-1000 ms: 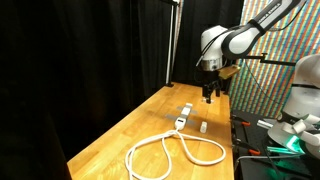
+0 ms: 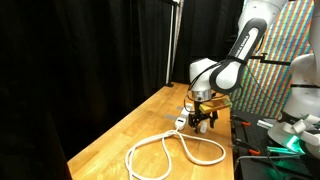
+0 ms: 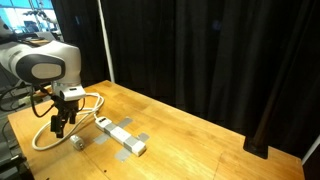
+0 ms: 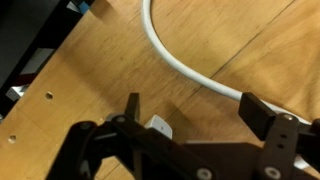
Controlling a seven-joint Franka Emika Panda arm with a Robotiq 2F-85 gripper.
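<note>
My gripper (image 2: 204, 122) is low over the table, its fingers spread apart. A small white block (image 3: 77, 143) stands on the wood close to the gripper in exterior view 2. Its top (image 4: 158, 126) shows between the open fingers in the wrist view, nearer the left finger (image 4: 132, 107), with the rest hidden by the gripper body. A white cable (image 4: 187, 70) curves over the table ahead of the fingers. The white power strip (image 3: 120, 133) lies flat on the table, apart from the gripper. Whether any finger touches the block cannot be told.
The cable (image 2: 127, 161) loops widely across the table's near part. Grey flat patches (image 3: 123, 154) lie around the strip. Bare wood (image 3: 215, 150) stretches away on the far side of the strip, with a dark curtain behind.
The arm has come down from well above the table and a little toward the near side, bringing the open gripper to the white block. Block, strip and cable look unmoved.
</note>
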